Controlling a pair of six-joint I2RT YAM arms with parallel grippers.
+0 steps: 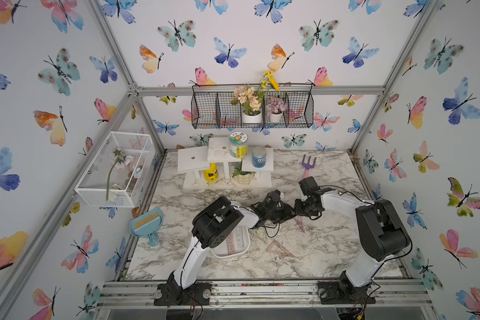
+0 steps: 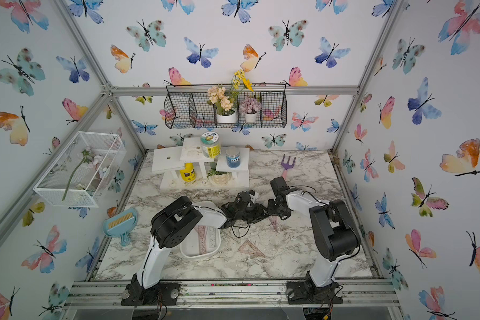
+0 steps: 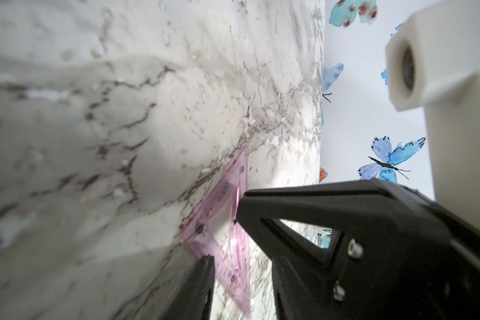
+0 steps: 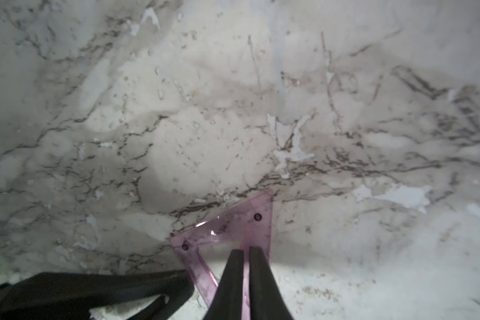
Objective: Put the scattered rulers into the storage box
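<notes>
A pink transparent triangle ruler (image 4: 224, 226) is pinched in my right gripper, which is shut on one of its sides. In the left wrist view the same triangle (image 3: 210, 248) extends between the fingers of my left gripper; these stand part open, apart from each other. Both grippers meet above the table right of centre. A second triangle ruler (image 1: 278, 248) lies flat near the front. The white storage box (image 1: 247, 250), partly hidden under my left arm, has a pinkish ruler (image 1: 238, 241) in it.
A white shelf (image 1: 193, 159) with cans stands at the back. A purple fork (image 1: 308, 161) lies behind the right gripper. The blue dustpan and brush (image 1: 146, 223) are at the left edge. Front right tabletop is clear.
</notes>
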